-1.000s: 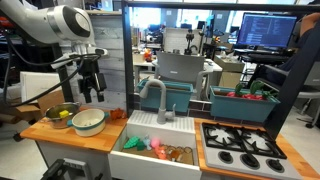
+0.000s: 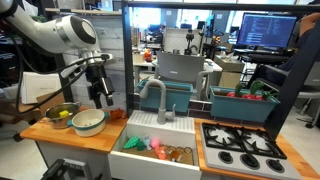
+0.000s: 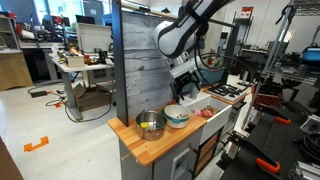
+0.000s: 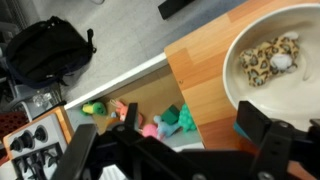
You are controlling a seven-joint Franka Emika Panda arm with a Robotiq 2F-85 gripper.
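A white bowl (image 2: 89,122) with a dark green outside stands on the wooden counter left of the sink. Inside it, in the wrist view, lies a small spotted brown-and-white soft item (image 4: 270,60). My gripper (image 2: 103,99) hangs above the bowl's right side, pointing down. Its dark fingers (image 4: 272,137) stand apart at the bottom of the wrist view, so it is open, and I see nothing held between them. In exterior view 2 the bowl (image 3: 177,116) shows below the arm.
A metal pot (image 2: 60,114) with something yellow inside sits left of the bowl. An orange-red item (image 2: 117,114) lies behind it. Right of these are the sink (image 2: 133,160) with several colorful toys, a faucet (image 2: 165,92), a teal drying rack (image 2: 240,106) and a stove (image 2: 242,148).
About a second ago the gripper was a little farther left, over the bowl. Now it stands slightly lower and more to the right. The bowl and pot have stayed in place.
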